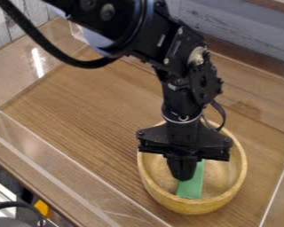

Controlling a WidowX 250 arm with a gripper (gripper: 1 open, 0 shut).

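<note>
My black gripper [180,164] hangs over a yellow wooden bowl [192,204] on the lower right of the table, its fingertips down inside the bowl. A green rectangular object [191,185] lies on the bowl floor, partly hidden under the gripper. The gripper looks shut; I cannot see anything held between its fingers, and the tips are dark and partly hidden.
The wooden table [74,115] is clear to the left and behind the bowl. A low edge runs along the left and back. Dark cables and a small yellow item sit off the table's lower left edge.
</note>
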